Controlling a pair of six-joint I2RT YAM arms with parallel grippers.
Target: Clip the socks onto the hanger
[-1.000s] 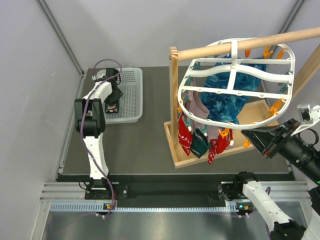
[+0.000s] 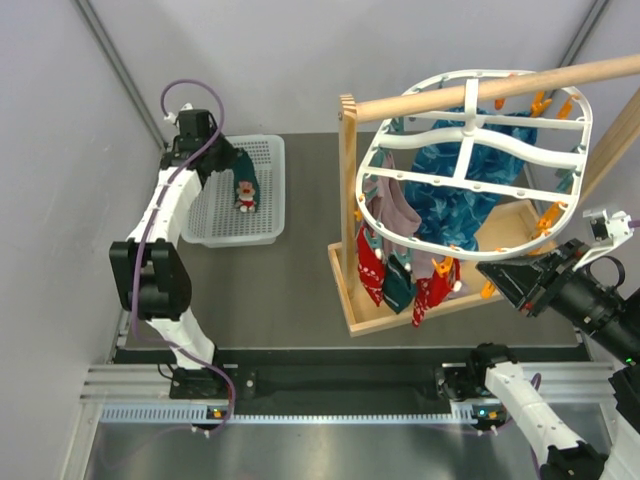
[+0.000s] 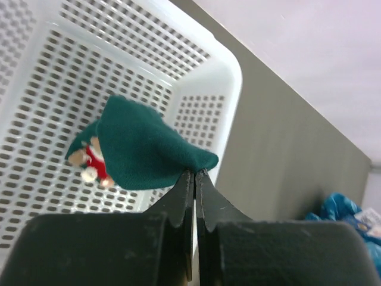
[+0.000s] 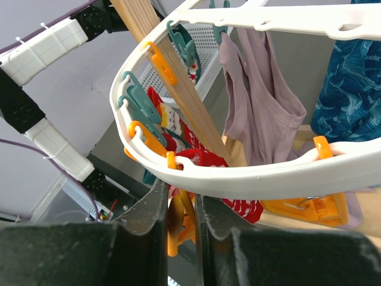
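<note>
A dark green sock [image 3: 143, 143] with a red-and-brown figure on it hangs from my left gripper, which is shut on its edge above the white basket [image 2: 280, 190]. In the top view the sock [image 2: 245, 182] shows against the basket floor. At the white hanger's [image 2: 365, 200] front rim, my right gripper is shut on an orange clip [image 4: 175, 220]. Red socks [image 2: 369, 265] and a green one [image 2: 398, 285] hang from clips on the hanger's left front. The far side of the held clip is hidden.
A wooden stand [image 2: 348, 190] carries the hanger between the basket and my right arm. Mauve cloth [image 4: 262, 101] and blue patterned cloth [image 2: 460, 180] hang inside the ring. The grey table [image 2: 260, 300] is clear between basket and stand.
My left gripper has moved up out of the basket, and the green sock has come up with it, showing more of its length. The right arm and hanger have shifted only slightly.
</note>
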